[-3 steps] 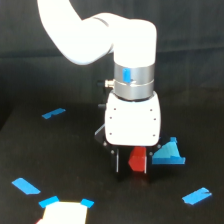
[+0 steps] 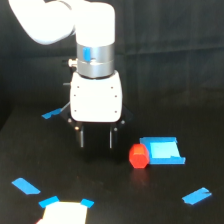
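Note:
A small red object [image 2: 139,155] rests on the black table, right of centre. It lies against the left edge of a patch outlined in blue tape, with a pale blue middle [image 2: 163,150]. My gripper [image 2: 97,137] points down from the white arm, to the left of the red object and apart from it. Its two thin dark fingers stand wide apart with only dark table showing between them, so it is open. How high the fingertips are above the table is hard to judge.
Blue tape strips lie at the left [image 2: 26,186] and lower right [image 2: 197,196]. A pale item [image 2: 64,213] is cut off by the bottom edge, between two more tape pieces. The table's middle front is bare.
The gripper has moved left, away from its place over the red object, which showed between its fingers. The red object is in about the same spot, now uncovered along with the pale blue patch.

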